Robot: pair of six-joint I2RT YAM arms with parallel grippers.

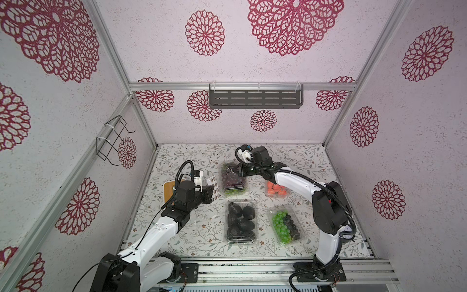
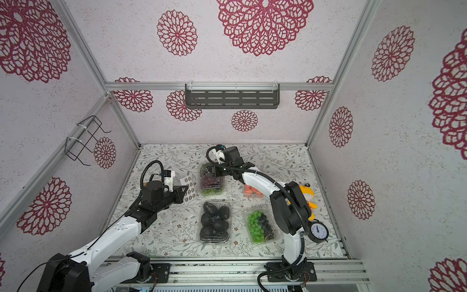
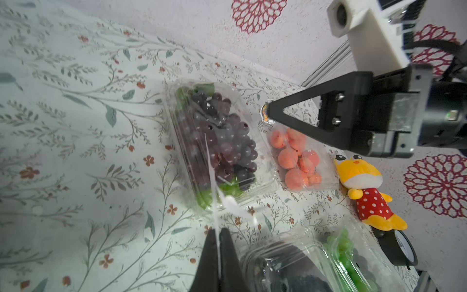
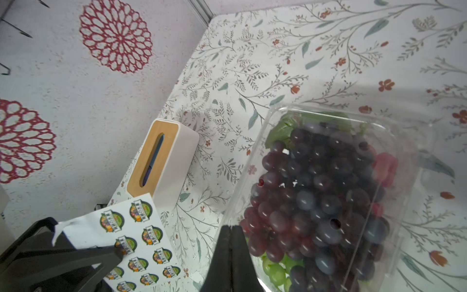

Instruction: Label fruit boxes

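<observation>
My left gripper (image 1: 208,193) is shut on a white sticker sheet with round colourful labels, seen edge-on in the left wrist view. My right gripper is shut over the clear box of dark grapes (image 4: 316,194). In the left wrist view a small label (image 3: 266,112) shows at its fingertips. Boxes of dark round fruit (image 2: 214,223), green and black grapes (image 2: 260,226) and peach-coloured fruit (image 3: 296,160) lie on the table.
A wood-topped white holder (image 4: 170,165) stands at the left. A plush toy (image 3: 362,194) and a round clock (image 2: 318,232) are at the right. The back of the table is fairly clear.
</observation>
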